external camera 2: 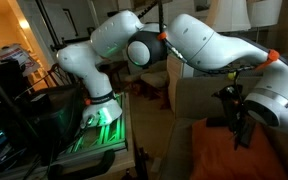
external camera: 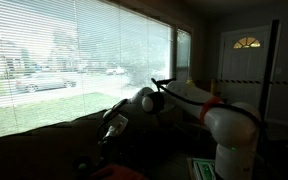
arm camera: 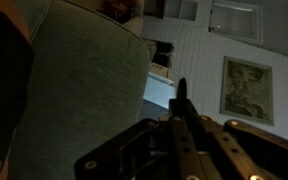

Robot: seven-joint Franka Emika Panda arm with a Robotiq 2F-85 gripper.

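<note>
An orange-red cushion or cloth [external camera 2: 209,148] lies on the couch in the second exterior view. My gripper [external camera 2: 242,136] is low over its right part, pointing sideways; dark fingers and shadow blend together, so contact is unclear. The first exterior view has a red patch [external camera: 119,172] at the bottom edge, below the white wrist of the arm. Dark gripper parts [arm camera: 182,118] fill the lower right of the wrist view, with one narrow tip standing up. Whatever may be between the fingers is hidden in the dark.
The grey couch [arm camera: 89,75] stretches behind the arm, beneath a large window [external camera: 79,60] with blinds. A framed picture [arm camera: 247,90] hangs on the wall. A lamp shade [external camera 2: 232,14] stands behind the couch.
</note>
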